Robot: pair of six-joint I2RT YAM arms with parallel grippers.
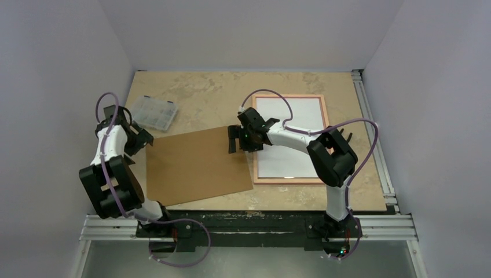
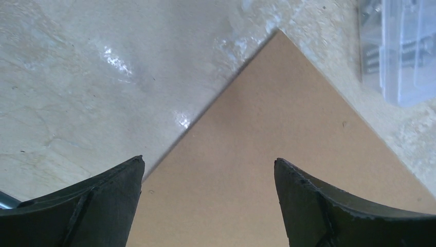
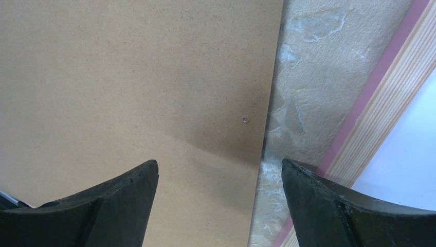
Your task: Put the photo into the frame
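Observation:
A brown board (image 1: 197,168) lies flat on the left half of the table. To its right is the wooden frame (image 1: 253,171), with a white sheet (image 1: 284,165) inside it; a printed photo as such cannot be made out. My left gripper (image 1: 145,145) is open by the board's far left corner; in the left wrist view the board (image 2: 247,144) shows beneath and between its separated fingers. My right gripper (image 1: 232,139) stands open at the board's right edge. In the right wrist view its fingers (image 3: 123,200) straddle that edge, and the frame's side (image 3: 378,87) runs close to the right finger.
A clear plastic box (image 1: 153,112) with compartments sits behind the board's far left corner. Small dark objects (image 1: 349,137) lie right of the frame. The table's back strip (image 1: 208,92) is bare. The right arm spans the frame.

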